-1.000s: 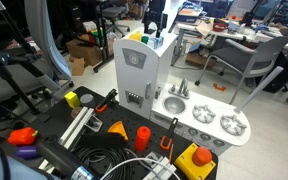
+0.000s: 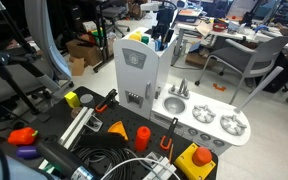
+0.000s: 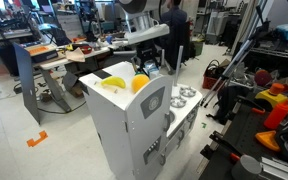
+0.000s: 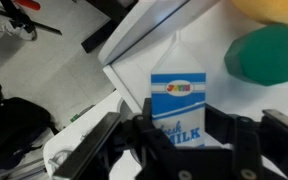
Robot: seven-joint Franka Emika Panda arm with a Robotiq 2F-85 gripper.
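A blue and white milk carton (image 4: 178, 98) stands out in the wrist view, with my gripper shut on its lower part. Its peaked white top points away from the gripper. In exterior view 2 the gripper (image 3: 148, 62) is over the top of the white toy kitchen cabinet (image 3: 110, 100), at the far side of the yellow and orange toy food. Whether the carton rests on the cabinet top cannot be made out. Beside the carton lies a green faceted toy (image 4: 265, 55).
On the cabinet top sit a yellow curved toy (image 3: 114, 82) and an orange round one (image 3: 140, 82). Beside the cabinet is a lower counter with a sink (image 2: 174, 105) and round burners (image 2: 232, 125). A dark table with tools and cables fills the foreground.
Around the cabinet top the gripper and arm have shifted slightly in exterior view 1. The cabinet, counter and foreground table look the same.
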